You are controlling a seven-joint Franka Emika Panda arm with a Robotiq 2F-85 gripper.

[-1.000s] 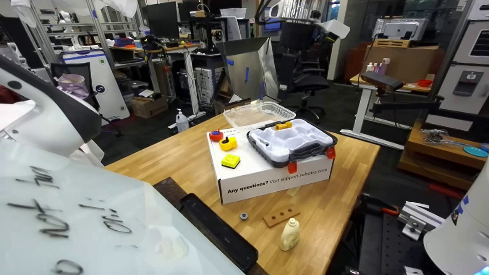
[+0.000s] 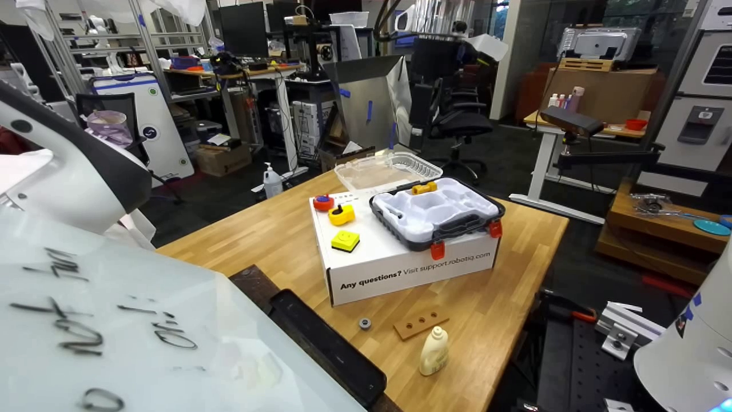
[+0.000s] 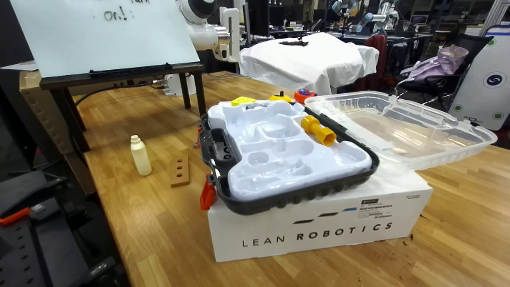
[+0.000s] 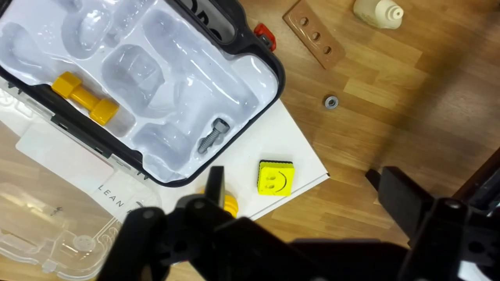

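My gripper is open in the wrist view, its two dark fingers wide apart with nothing held between them. Below it, on the white box (image 4: 269, 133), lies a yellow smiley block (image 4: 275, 178), seen between the fingers but well beneath them. One finger partly covers a yellow object (image 4: 230, 205). The open case (image 3: 282, 148) rests on the box with a yellow dumbbell-shaped piece (image 4: 85, 98) and a grey bolt (image 4: 214, 135) in its white tray. In exterior view 1 a red-and-blue item (image 2: 323, 202) sits on the box beside the yellow tape-measure-like item (image 2: 341, 215).
On the wooden table stand a cream bottle (image 2: 433, 351), a brown block with three holes (image 2: 421, 324) and a small grey ring (image 2: 365, 323). The case's clear lid (image 3: 406, 129) spreads out behind it. A whiteboard (image 2: 151, 329) on a stand borders the table. Bare wood surrounds the box.
At the top of exterior view 1, the hanging arm end and gripper have shifted slightly left. Objects on the table and box look unmoved.
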